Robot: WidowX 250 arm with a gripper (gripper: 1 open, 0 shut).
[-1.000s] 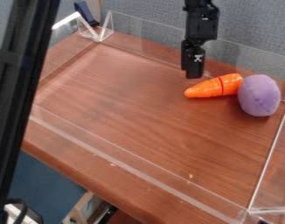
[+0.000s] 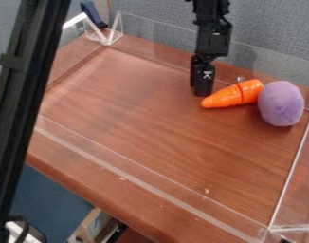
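Note:
The black gripper (image 2: 203, 85) hangs down at the back of the wooden board, its tips low beside the left end of an orange carrot (image 2: 233, 94). Whether its fingers are apart or closed is too small and dark to tell. A purple, egg-shaped object (image 2: 281, 104) lies just right of the carrot.
Clear low walls border the wooden board (image 2: 132, 133), whose left and middle are bare. A black robot arm slants across the left foreground. A grey wall is behind.
The gripper has moved slightly left and down, lower beside the carrot's left end. The carrot and purple object look unmoved.

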